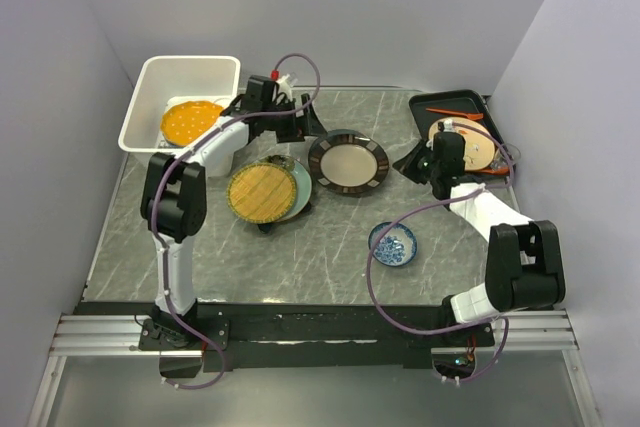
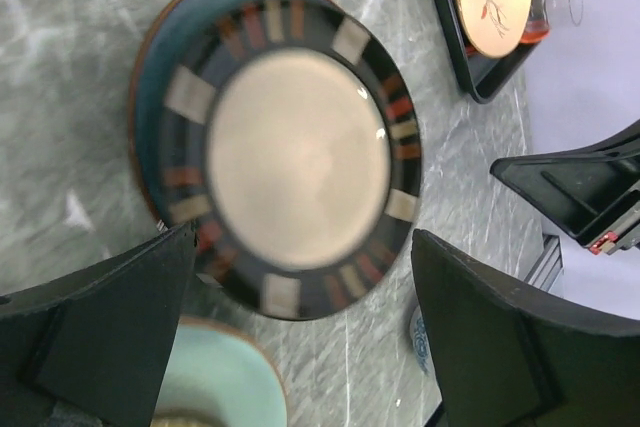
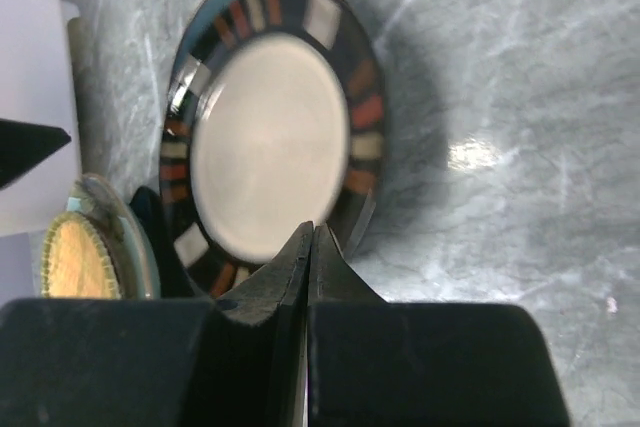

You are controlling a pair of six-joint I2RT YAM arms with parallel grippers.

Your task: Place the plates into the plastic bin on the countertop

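Note:
The dark-rimmed cream plate (image 1: pixel 348 165) lies mid-counter on a teal plate (image 2: pixel 150 117). My left gripper (image 1: pixel 305 119) hangs open just above its back-left, the plate showing between the fingers. My right gripper (image 1: pixel 404 167) is shut and empty, just right of that plate, pointed at it. A yellow basket-patterned plate (image 1: pixel 261 193) rests on a pale green plate (image 1: pixel 298 192) at centre-left. A small blue-and-white dish (image 1: pixel 393 244) sits at front right. The white plastic bin (image 1: pixel 145 82), at back left, holds an orange dotted plate (image 1: pixel 188 122).
A black tray (image 1: pixel 430 101) at back right holds a peach plate (image 1: pixel 470 147), orange utensils and a clear glass. Walls bound the counter at back and sides. The front counter is largely bare.

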